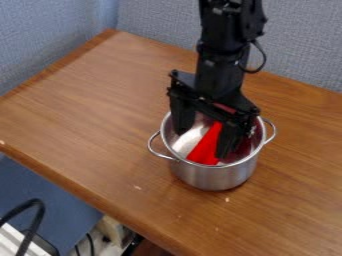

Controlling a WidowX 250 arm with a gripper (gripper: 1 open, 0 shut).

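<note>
My black gripper (pixel 210 115) hangs over and partly down into a steel pot (pixel 211 175) with two loop handles, its fingers spread open at either side. Inside the pot lies a red object (pixel 203 150), with a pale area to its left that I cannot clearly identify. The gripper's body hides much of the back of the pot, and whether the fingers touch the red object cannot be told.
The pot stands on a wooden table (pixel 80 110), clear to the left and right. Grey-blue padded walls close off the back. Cables and a white item lie below the table's front left edge.
</note>
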